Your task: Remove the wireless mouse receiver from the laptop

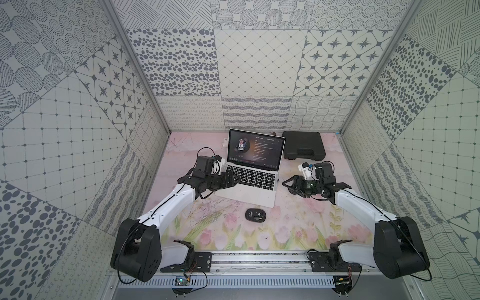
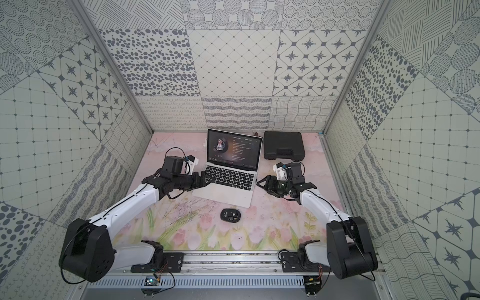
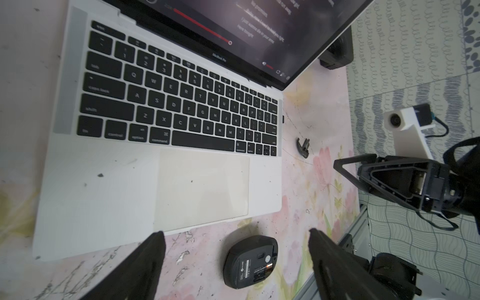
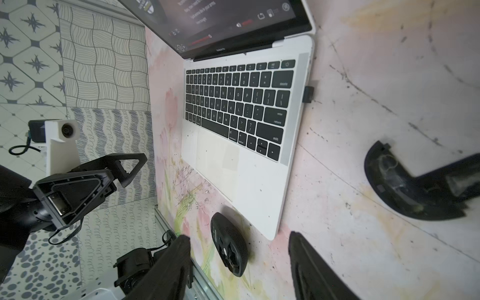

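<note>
The open laptop [image 1: 250,182] stands mid-table with its screen lit. A small black receiver sticks out of its right side edge; the left wrist view shows the same receiver [image 3: 283,119] as a tiny dark tab. My right gripper [image 1: 290,185] hangs just right of that edge, open and with nothing between its fingers. Over the laptop's left side, my left gripper [image 1: 233,178] is also open and empty. The black mouse [image 3: 250,262] lies underside up in front of the laptop, apart from both grippers.
On the table to the laptop's right lies a loose curved black piece [image 4: 400,185], close to the right gripper. Behind it sits a black case [image 1: 303,145]. Bare table surrounds the mouse at the front.
</note>
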